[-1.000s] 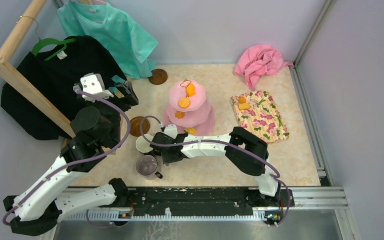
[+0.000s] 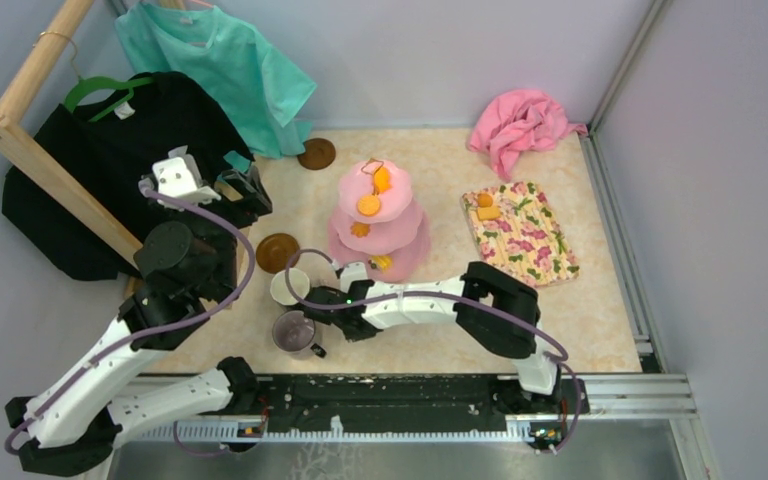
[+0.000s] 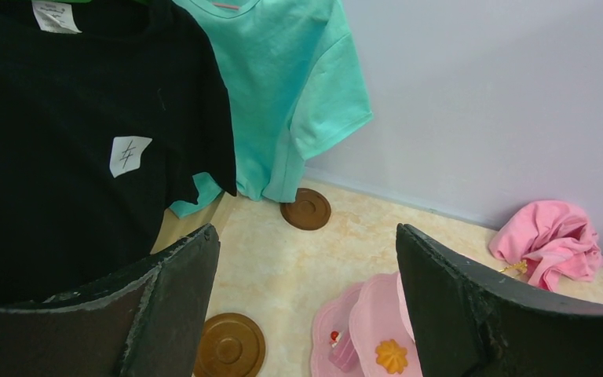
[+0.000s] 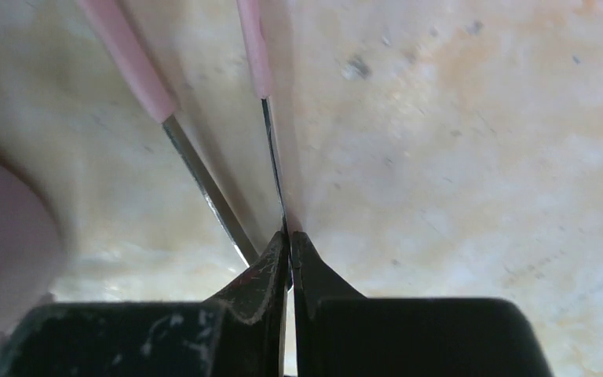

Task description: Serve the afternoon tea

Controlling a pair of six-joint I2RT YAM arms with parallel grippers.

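Note:
Two mugs, a white one (image 2: pixel 289 285) and a mauve one (image 2: pixel 296 332), stand at front left beside the pink three-tier stand (image 2: pixel 405 230), which holds treats. In the right wrist view, two pink-handled utensils are just over the table; my right gripper is shut low on their thin steel, holding them. My left gripper is raised at the left, fingers apart with nothing between. Brown coasters (image 2: pixel 278 252) lie behind the mugs and at the back.
A floral board (image 2: pixel 525 240) with orange treats is at the right, a pink cloth (image 2: pixel 520 130) at the back right. Black and teal shirts on a wooden rack fill the left and back left. The table's front right is clear.
My right arm has shifted slightly right and toward the front. My left gripper has moved a little to the left.

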